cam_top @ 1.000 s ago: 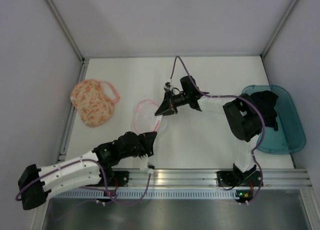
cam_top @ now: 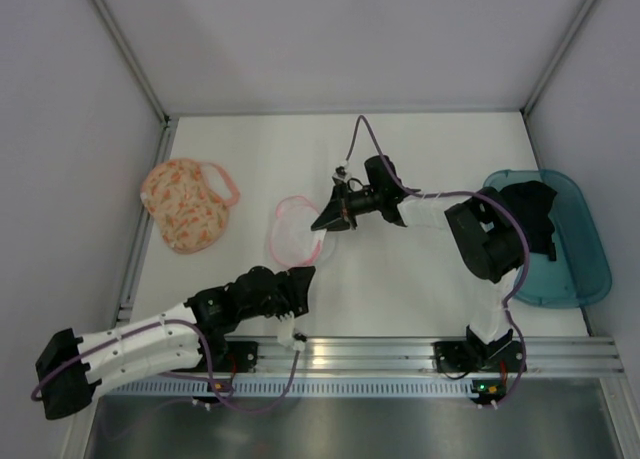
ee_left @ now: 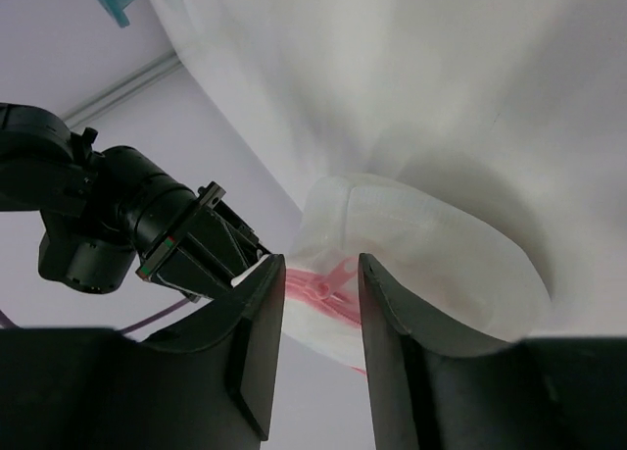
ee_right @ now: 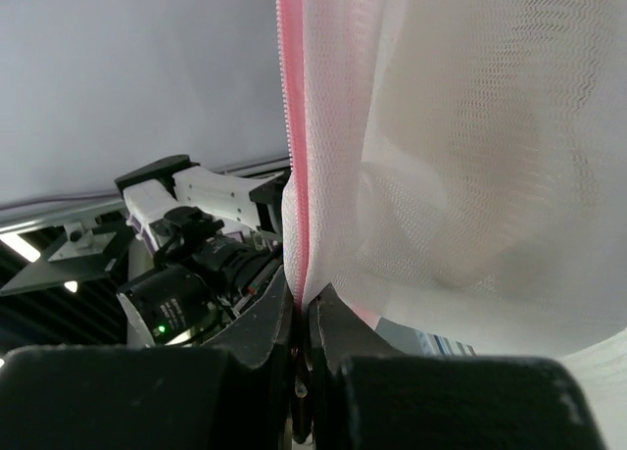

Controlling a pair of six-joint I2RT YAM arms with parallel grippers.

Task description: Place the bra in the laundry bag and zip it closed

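Note:
The white mesh laundry bag (cam_top: 292,234) with a pink zipper is held up at the middle of the table. My right gripper (cam_top: 322,222) is shut on its zipper edge (ee_right: 299,175); the mesh hangs from the fingers, with a pale shape faintly visible behind it. My left gripper is part open at the bag's near end, with the pink zip between or just beyond its fingertips; whether it touches cannot be told. The peach patterned fabric piece (cam_top: 185,204) with pink straps lies flat at the left of the table.
A teal bin (cam_top: 565,279) with dark cloth (cam_top: 530,204) in it stands at the right edge. The back of the table and the stretch between bag and bin are clear. Cables loop over both arms.
My right gripper has shifted very slightly to the right since a second ago. My left gripper has moved only slightly at the bag's near end.

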